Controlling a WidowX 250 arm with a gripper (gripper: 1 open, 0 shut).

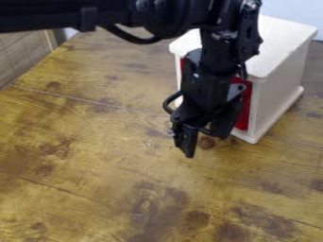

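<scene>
My black gripper (195, 138) points down in front of a white box (277, 88), low over the wooden table (89, 170). Its arm reaches in from the upper left and covers much of the box's front. A red panel (241, 112) on that front shows behind the gripper's right side. Whether the fingers are open or shut, and whether anything is between them, is hard to tell in the dark shape.
The wooden floor or table is clear to the left and in the foreground. The box fills the back right, and the table's edge (22, 52) runs along the upper left.
</scene>
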